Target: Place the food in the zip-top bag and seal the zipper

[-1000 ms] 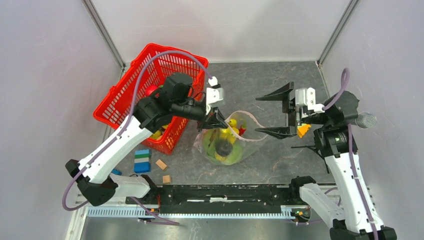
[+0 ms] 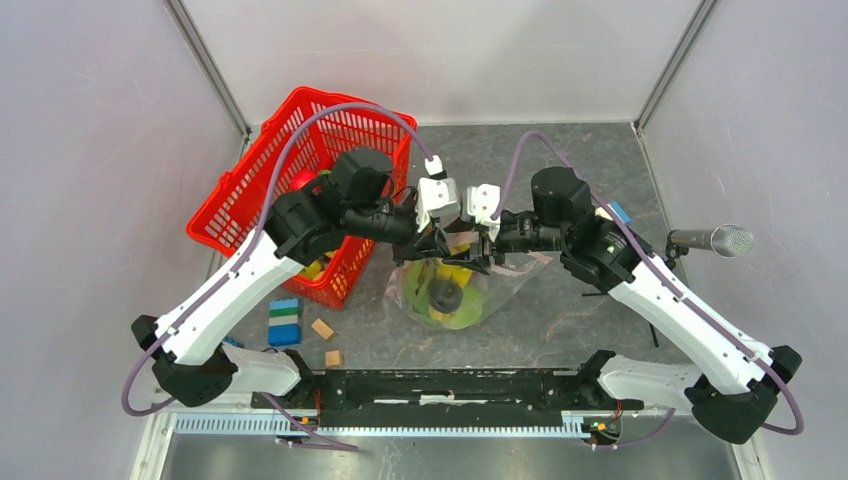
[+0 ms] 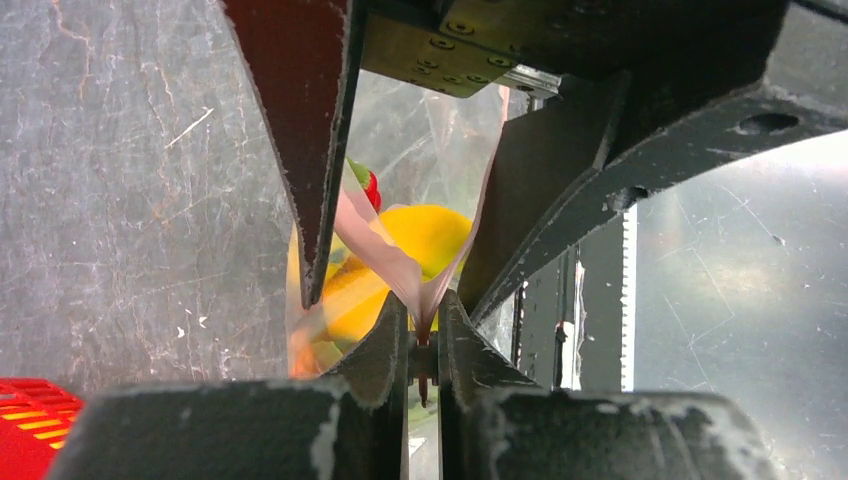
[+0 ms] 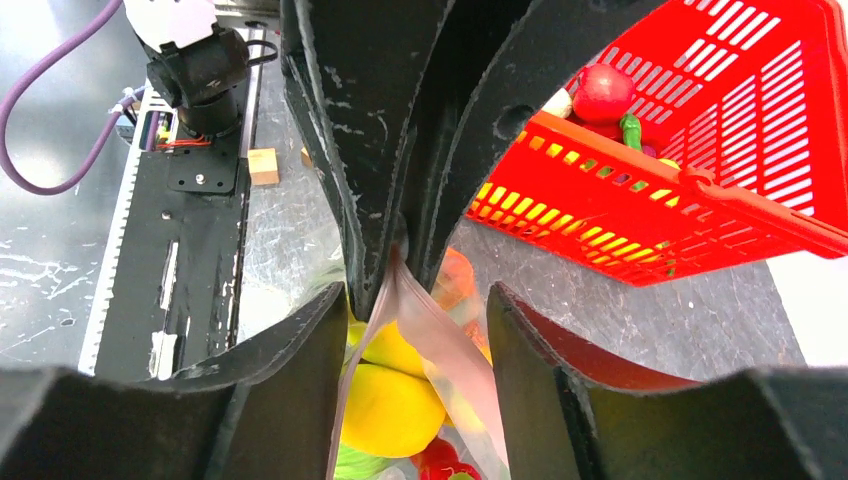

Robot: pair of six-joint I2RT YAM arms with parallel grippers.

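Note:
The clear zip top bag (image 2: 437, 303) stands on the grey table with food inside, yellow and green pieces among it. Pinched at its corner, the bag's rim (image 3: 424, 290) is in my left gripper, which is shut on it. My right gripper is part open, its fingers (image 4: 300, 350) on either side of the pinkish bag mouth, close against the left gripper. A yellow food piece (image 4: 391, 410) and a red one (image 4: 440, 460) show through the bag in the right wrist view.
A red basket (image 2: 352, 262) holding more food stands at the left. Blue and white blocks (image 2: 284, 323) and small wooden blocks (image 2: 333, 358) lie at the front left. A microphone (image 2: 732, 240) juts in at the right; the table's back centre is clear.
My right gripper has come left from the right side to the bag's mouth, and its fingers are closer together. The left gripper has stayed at the bag's rim with little movement.

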